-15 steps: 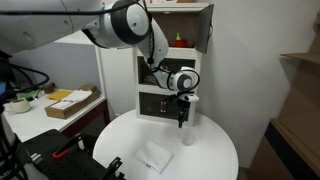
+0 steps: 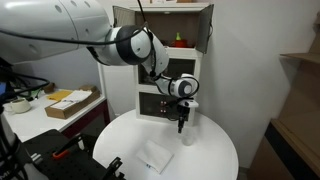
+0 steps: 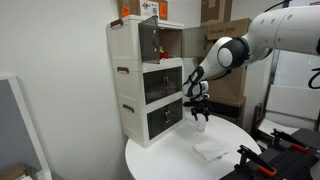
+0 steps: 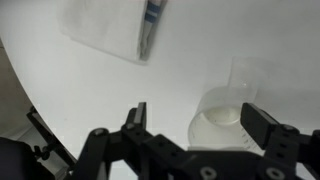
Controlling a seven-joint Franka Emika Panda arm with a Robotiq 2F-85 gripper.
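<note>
A pale translucent cup (image 2: 189, 139) is on the round white table, in front of the dark-doored cabinet. Just beside and above it, my gripper (image 2: 181, 127) points down. The wrist view shows the cup (image 4: 222, 125) below the gripper, off toward the right finger, which overlaps its edge. Both fingers stand wide apart with nothing held between them. A folded white cloth (image 2: 155, 156) lies flat nearer the table's front; its dark-striped edge shows in the wrist view, where the cloth (image 4: 108, 24) is at upper left. From the other side, the cup (image 3: 201, 124) is under the gripper.
The white cabinet (image 3: 135, 78) with dark doors stands close behind the arm. A cardboard box (image 2: 75, 102) sits off the table at the left. The right side of the tabletop (image 2: 222, 150) is bare.
The arm's upper links have shifted a little, while the gripper stays at nearly the same spot by the cup. Cup and cloth have not moved.
</note>
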